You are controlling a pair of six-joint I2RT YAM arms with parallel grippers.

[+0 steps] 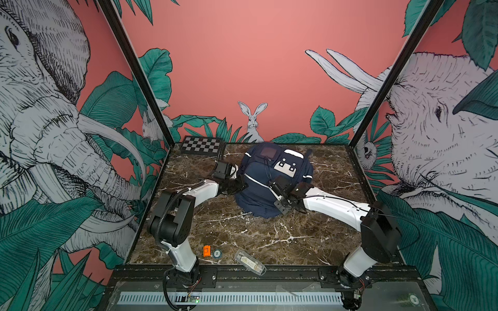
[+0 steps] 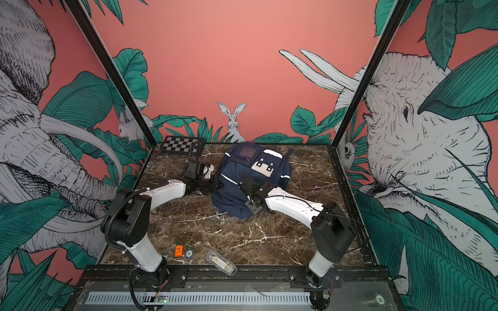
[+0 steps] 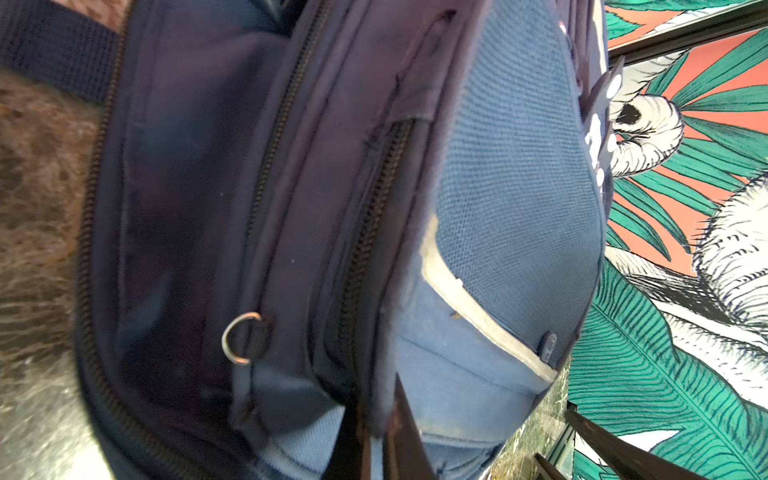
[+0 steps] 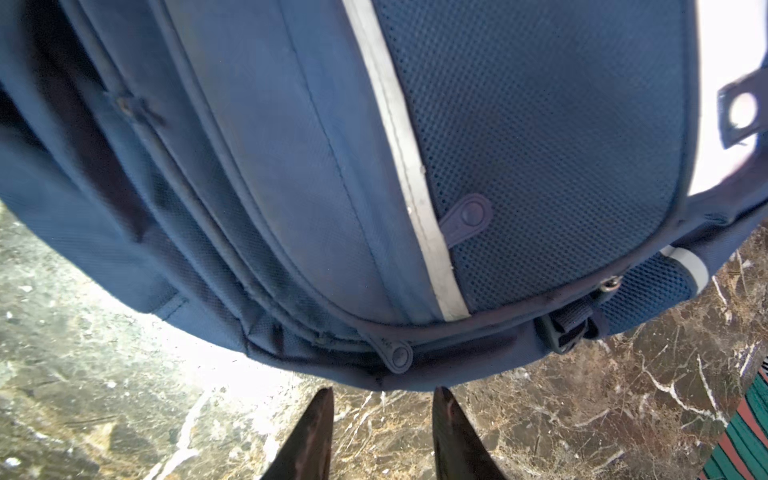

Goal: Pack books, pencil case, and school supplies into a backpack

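The navy backpack [image 1: 256,155] lies in the middle of the table, with a white-and-dark face patch on its front. My left gripper is shut at the bag's left side; the left wrist view shows a dark fabric edge with a zipper [image 3: 376,200] just over its fingertips, and whether any cloth is between them is unclear. My right gripper hangs over the bag's near right part, fingers apart with nothing between them, just short of the bag's edge in the right wrist view. An orange item [image 1: 206,251], a small round item [image 1: 217,254] and a clear case [image 1: 250,262] lie at the front edge.
A checkered board [image 1: 201,145] lies at the back left corner. The table [image 1: 332,243] is clear at the front right and along the right side. Printed walls stand close around the table.
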